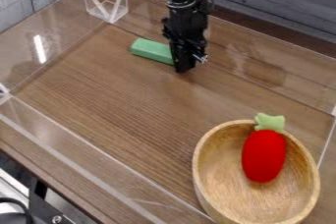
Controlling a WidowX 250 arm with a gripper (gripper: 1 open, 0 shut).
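Note:
My black gripper [187, 56] reaches down from the top centre and sits low at the right end of a green block [153, 49] lying on the wooden table. The fingertips are dark and small; nothing clearly shows between them, and the gripper appears shut.
A wooden bowl [217, 189] at the lower right holds a red strawberry-like toy [264, 157] with a pale green top. Clear plastic pieces stand at the top left and left edge. The middle of the table [118, 110] is clear.

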